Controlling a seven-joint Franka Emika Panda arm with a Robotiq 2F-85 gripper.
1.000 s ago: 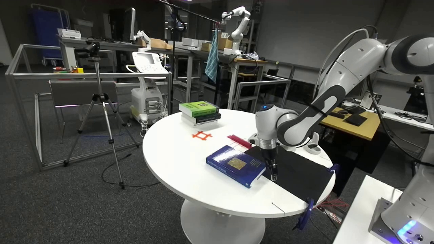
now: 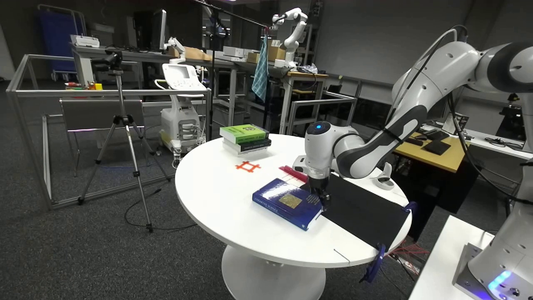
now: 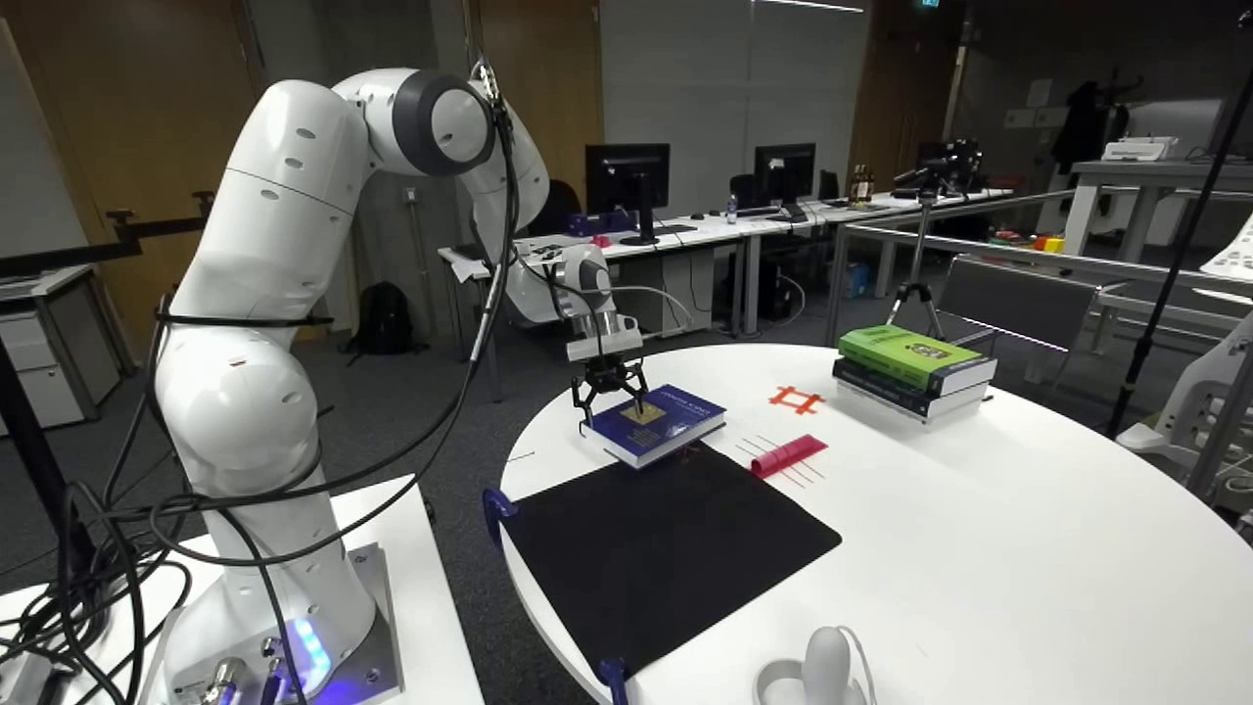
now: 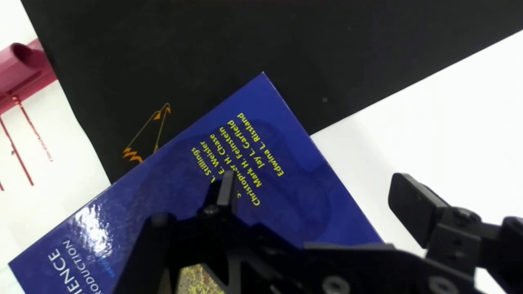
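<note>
A thick blue book (image 2: 287,202) lies flat on the white round table, one corner over a black mat (image 3: 670,552). My gripper (image 2: 321,194) is at the book's right end in the first exterior view. In the wrist view the gripper stands open with its fingers wide apart. The left finger is over the blue cover (image 4: 162,191), while the right one is past the book's edge, over white tabletop. Nothing is clamped between them. Whether either finger touches the book I cannot tell. The gripper's dark body hides the lower part of the cover.
A stack of books with a green one (image 3: 910,358) on top stands at the far side. An orange frame-shaped piece (image 2: 247,166) and a red holder (image 3: 788,454) lie nearby. Blue clamps (image 2: 373,264) grip the mat at the table's edge. A white controller (image 3: 825,670) rests beyond the mat.
My gripper has moved left in the first exterior view, from over the mat beside the book to the book's right end. The book lies in nearly the same spot.
</note>
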